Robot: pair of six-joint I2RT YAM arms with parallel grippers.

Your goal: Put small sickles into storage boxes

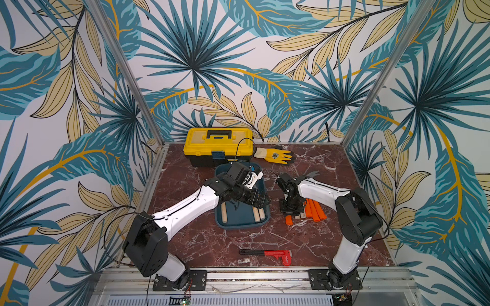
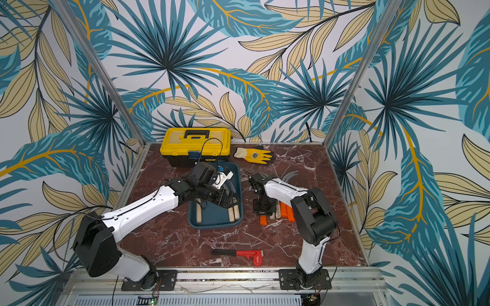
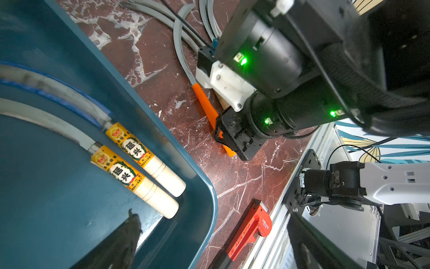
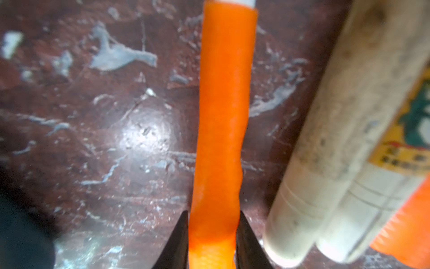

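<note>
Sickles with wooden handles [image 3: 134,181] lie in the blue tray [image 1: 220,193]. My left gripper hangs over the tray, its fingers apart with nothing seen between them. My right gripper is down just right of the tray, its fingers either side of an orange sickle handle [image 4: 221,112]; whether they grip it cannot be told. More sickles [image 1: 316,209], with orange and wooden handles, lie beside it, partly hidden by the right arm.
A yellow toolbox [image 1: 218,142] and a glove [image 1: 275,155] lie at the back. A red pipe wrench [image 1: 275,255] lies at the front. The table's left side is clear.
</note>
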